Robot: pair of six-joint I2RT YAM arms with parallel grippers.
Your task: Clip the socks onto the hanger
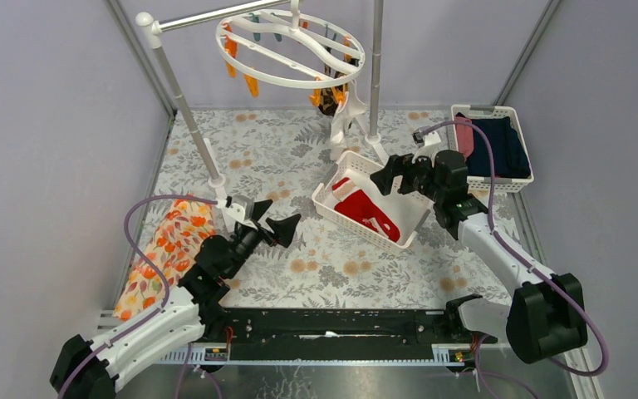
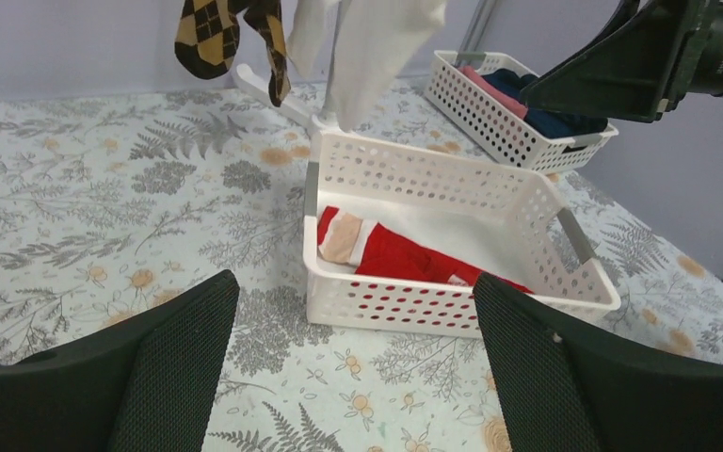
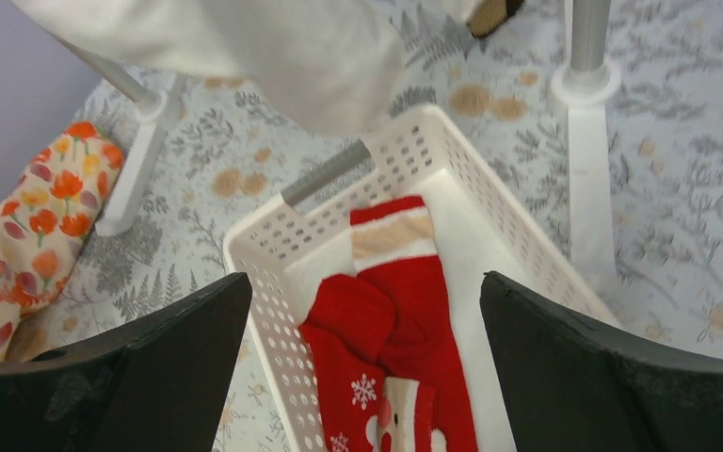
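A white round hanger (image 1: pixel 295 81) with orange and green clips hangs from the rail at the top. A white sock (image 2: pixel 377 56) and a dark sock with tan diamonds (image 2: pixel 209 38) dangle from it. Red socks with white and cream parts (image 3: pixel 405 311) lie in the white basket (image 3: pixel 254 245) at the table's middle. My left gripper (image 1: pixel 291 220) is open and empty, left of that basket. Over the basket's right side is my right gripper (image 1: pixel 378 179), open, its dark fingers (image 3: pixel 165 367) framing the red socks from above without touching them.
Another white basket (image 1: pixel 511 184) with dark blue and pink cloth stands at the back right. Orange flowered cloth (image 1: pixel 162 258) lies at the left. The rack's upright poles (image 1: pixel 184 112) stand behind. Patterned table in front of the middle basket is clear.
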